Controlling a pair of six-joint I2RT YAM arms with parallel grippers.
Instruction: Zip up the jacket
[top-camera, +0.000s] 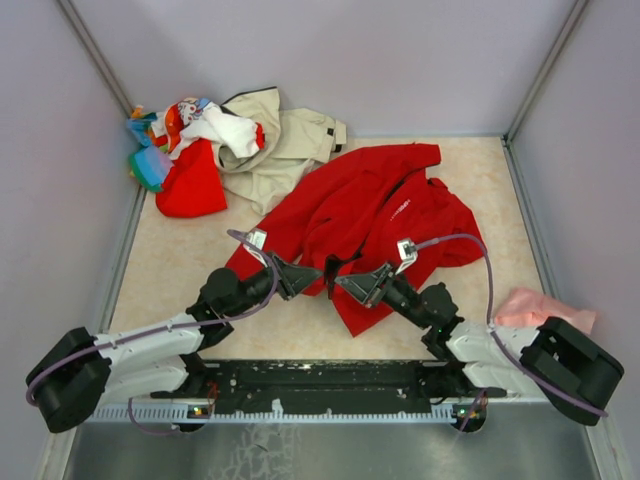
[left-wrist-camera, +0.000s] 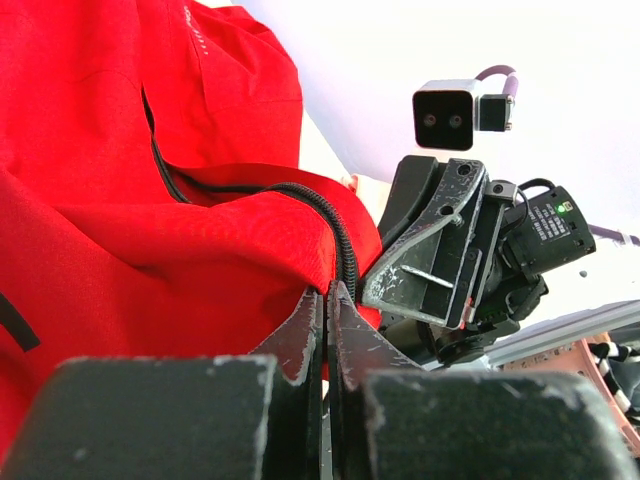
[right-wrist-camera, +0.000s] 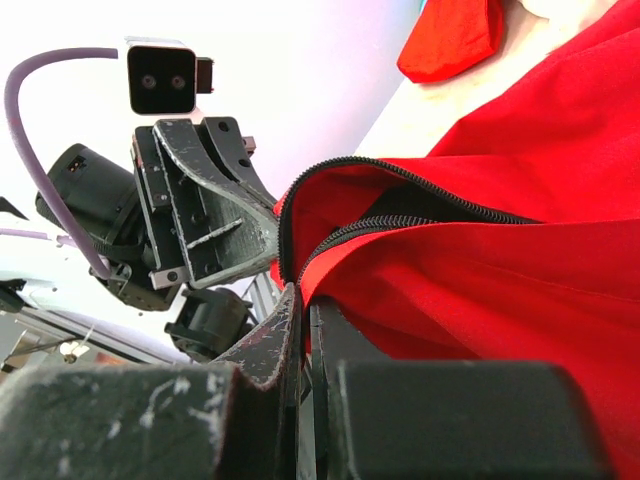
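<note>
The red jacket (top-camera: 370, 200) lies spread over the table, its front edges with the black zipper (left-wrist-camera: 335, 230) lifted between my two grippers. My left gripper (top-camera: 320, 275) and right gripper (top-camera: 342, 283) face each other closely at the jacket's lower middle. In the left wrist view the left fingers are shut at the fabric edge beside the zipper tape. In the right wrist view the right fingers are shut where both zipper edges (right-wrist-camera: 400, 225) converge. The zipper's halves look apart above that point; the slider is hidden.
A pile of clothes (top-camera: 230, 140) fills the back left, and a pink cloth (top-camera: 545, 310) lies at the right edge. Bare table (top-camera: 170, 260) shows at the left; walls surround the table.
</note>
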